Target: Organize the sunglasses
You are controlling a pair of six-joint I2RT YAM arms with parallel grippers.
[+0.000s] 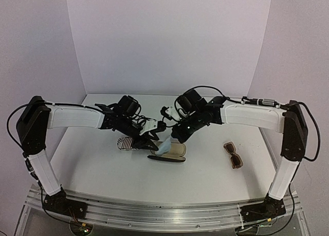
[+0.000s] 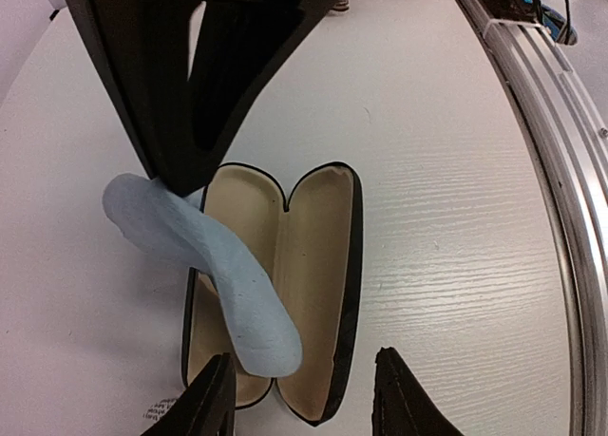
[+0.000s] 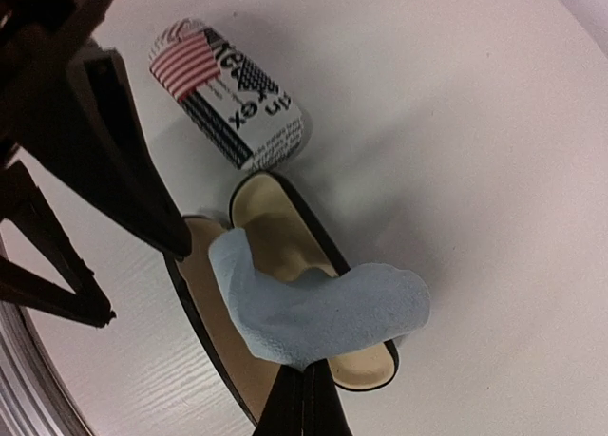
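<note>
Brown sunglasses (image 1: 233, 155) lie alone on the right of the table, clear of both arms. The black glasses case (image 2: 328, 236) with a beige lining lies spread wide at the middle. Over it hangs a light blue cloth (image 3: 313, 312), bunched, with both ends loose. My right gripper is shut on the cloth's middle. My left gripper stands open above the case, its fingers (image 2: 211, 398) wide apart and nothing between them. From the top view, the arms partly cover the case and cloth.
A striped pouch with lettering (image 3: 228, 94) rests just left of the case, partly beneath my left arm in the top view. Bare table (image 1: 205, 179) spreads along the front and right. A metal rail (image 1: 164, 210) edges the front.
</note>
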